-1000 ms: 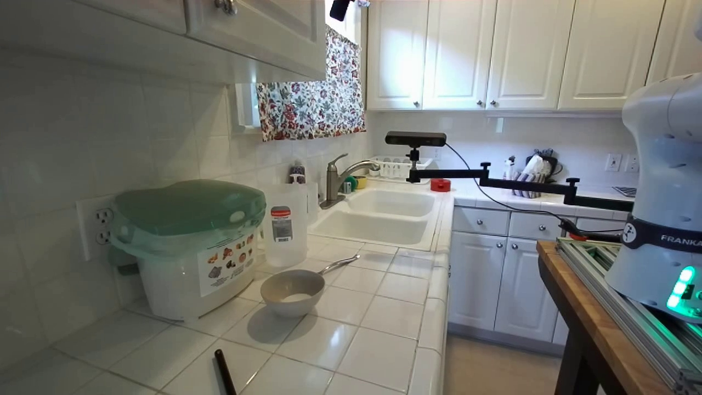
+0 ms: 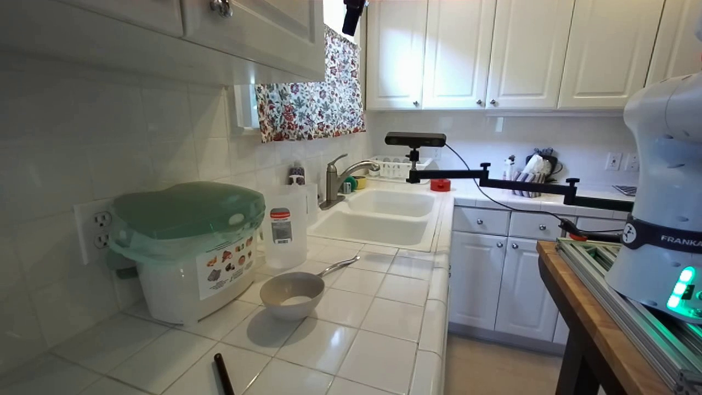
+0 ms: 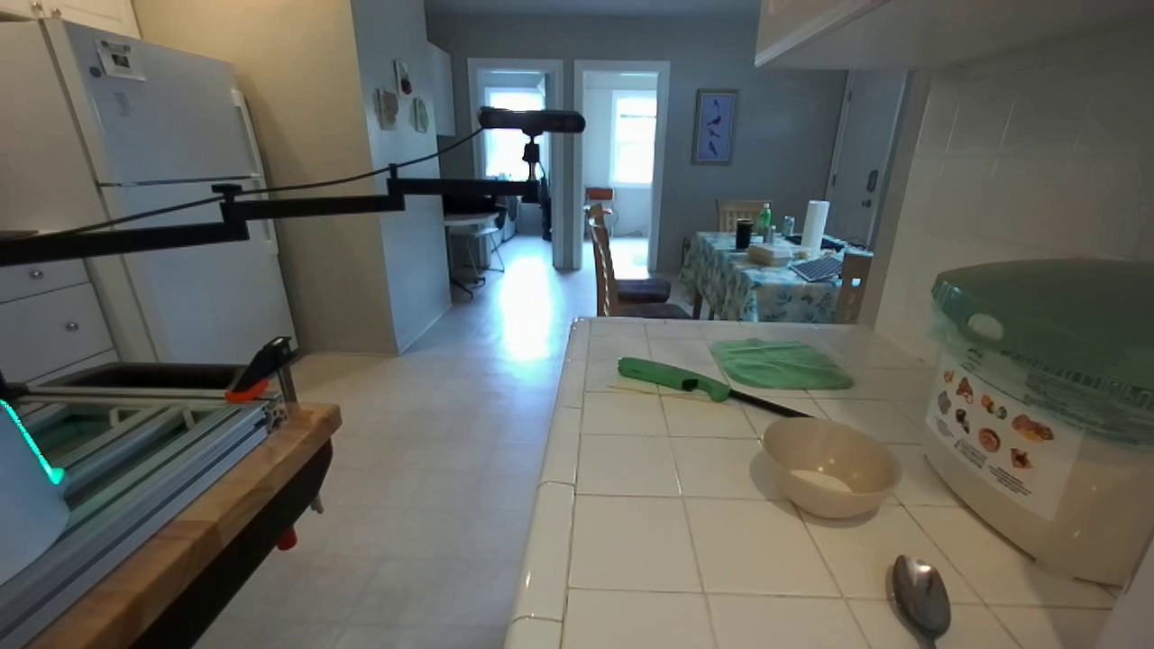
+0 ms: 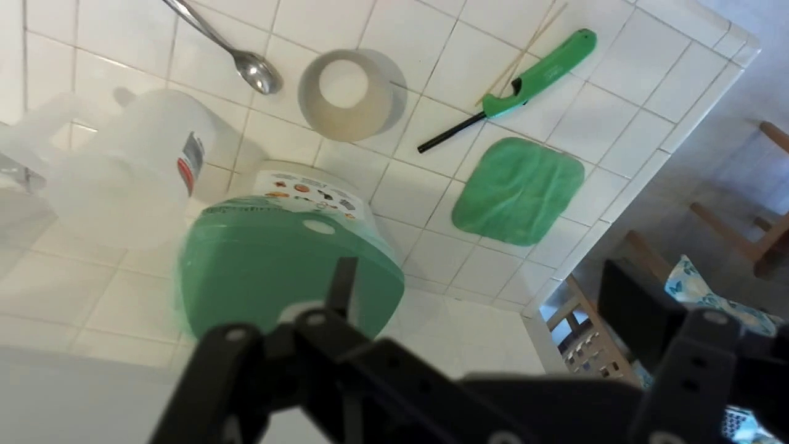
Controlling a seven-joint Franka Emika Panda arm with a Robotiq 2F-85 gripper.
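In the wrist view my gripper is open high above the counter, its dark fingers [image 4: 342,285] wide apart with nothing between them. Below lie a beige bowl [image 4: 359,126], a metal spoon [image 4: 256,71], a green lighter [image 4: 547,74] with a black stem, and a flat green cloth [image 4: 518,191]. The bowl [image 3: 865,465] holds a little of something white and stands upright between the spoon [image 3: 920,593] and the lighter [image 3: 671,374]. Beside the bowl stands a white bin [image 2: 164,289] with a green lid [image 2: 191,209]. At the top of exterior view 1, only a dark gripper part shows.
A translucent jug [image 2: 286,230] stands between the bin and the sink [image 2: 388,227]. Wall cabinets [image 2: 256,33] overhang the bin. Thin sticks [image 4: 521,55] lie beside the lighter. Bare tiles surround the bowl toward the counter's open edge [image 3: 546,519].
At the top of exterior view 1, the dark gripper part has come slightly lower and to the right. The bowl, spoon, bin and jug look essentially unmoved.
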